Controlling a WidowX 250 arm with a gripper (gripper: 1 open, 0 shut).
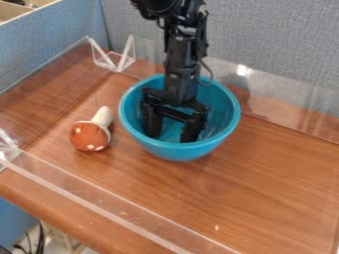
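Observation:
A blue bowl (185, 150) stands on the wooden table. The black gripper (172, 118) is lowered inside it, its fingers apart and open. What lies between or under the fingers in the bowl is hard to tell. Left of the bowl, a toy mushroom (93, 133) with an orange-red cap and white stem lies on its side.
The wooden table (265, 198) is clear to the right and in front. A clear plastic bracket (113, 60) stands at the back left beside a blue-grey box wall (40, 60). A grey panel runs along the back.

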